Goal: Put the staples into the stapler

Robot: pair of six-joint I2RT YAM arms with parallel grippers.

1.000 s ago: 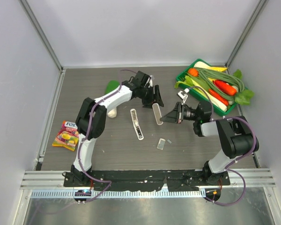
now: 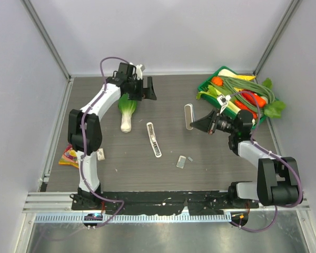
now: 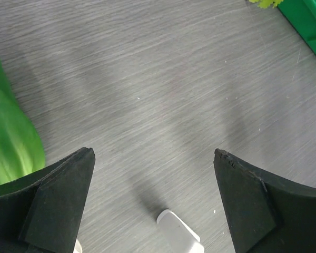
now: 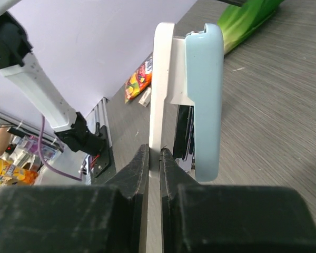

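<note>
My right gripper is shut on a white and light-blue stapler, gripping its white part near the lower end. The stapler stands upright between its fingers, with dark metal parts showing between the two halves; in the top view the stapler is right of centre, clear of the left hand. My left gripper is open above the leafy end of a green vegetable, nothing between its fingers. A long white piece with metal inside lies on the table. A small grey-white block, perhaps staples, lies nearer the front.
A green basket of vegetables stands at the back right. The leafy vegetable lies at the back left. A snack bag and a small pale block lie at the left, partly by the left arm. The front middle is mostly free.
My left gripper has moved away from the stapler, to the left and back over the vegetable. My right gripper has carried the stapler slightly right and back, and the stapler now looks straighter.
</note>
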